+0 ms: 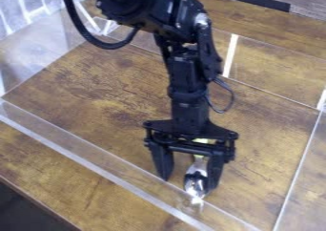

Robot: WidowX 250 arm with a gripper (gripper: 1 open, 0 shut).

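Note:
My black gripper [189, 166] is low over the wooden surface, open, with its fingers either side of a spoon. The spoon's shiny metal bowl [195, 185] shows below and between the fingers, and a pale yellow-green part of it is mostly hidden under the gripper body. Whether the fingers touch it I cannot tell.
Clear plastic walls [90, 156] border the wooden work area [90, 92]. The front wall runs close by the gripper and spoon. The left and middle of the surface are clear.

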